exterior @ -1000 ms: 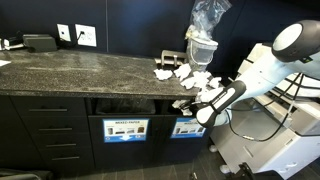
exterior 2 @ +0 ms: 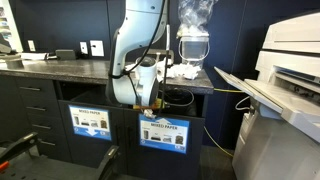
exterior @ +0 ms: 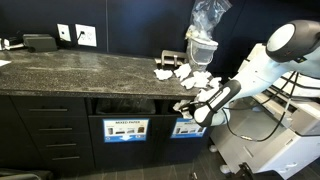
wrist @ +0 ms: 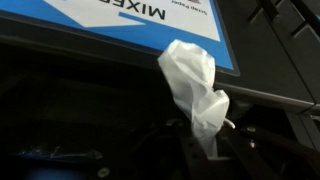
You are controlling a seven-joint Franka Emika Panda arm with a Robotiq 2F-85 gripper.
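A crumpled white paper (wrist: pixel 192 82) is pinched in my gripper, which is shut on it. In the wrist view the paper sticks out past the dark fingers, over the dark opening (wrist: pixel 90 115) of a bin and close to its front edge. Exterior view 1 puts the gripper (exterior: pixel 182 106) at the right-hand bin, below the counter's edge. From the other side, exterior view 2 shows the gripper (exterior 2: pixel 149 112) low over the bin whose blue-and-white mixed paper label (exterior 2: pixel 163 134) faces outward. The bin's inside is too dark to make out.
Several crumpled white papers (exterior: pixel 182 71) lie on the dark counter (exterior: pixel 90 75), near a clear bag-lined container (exterior: pixel 201 50). A second labelled bin (exterior: pixel 125 130) stands left of mine. White machine panels (exterior 2: pixel 285 95) rise to the right. The counter's left part is mostly clear.
The arm has shifted slightly in exterior view 1, while the gripper stays around the right-hand bin. The papers on the counter look unchanged.
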